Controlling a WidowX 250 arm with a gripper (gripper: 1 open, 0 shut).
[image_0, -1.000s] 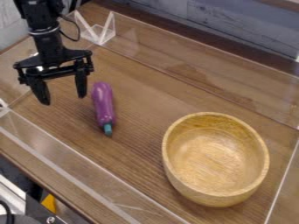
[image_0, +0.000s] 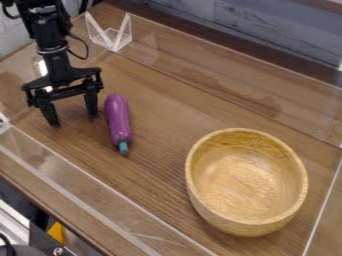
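Observation:
My black gripper (image_0: 70, 108) is low over the wooden table at the left, its fingers spread open with nothing seen between them. To its right lies a purple, elongated object (image_0: 118, 122) with a teal tip toward the front, apart from the gripper. A yellow bowl (image_0: 246, 215) stands at the front right.
A white wire-like holder (image_0: 110, 32) is at the back, right of the arm. A small white item is partly hidden behind the arm at the left. The middle and back right of the table (image_0: 234, 70) are clear.
Over the last second my gripper has shifted slightly, now sitting a little lower than a second ago. The purple object and bowl look unmoved.

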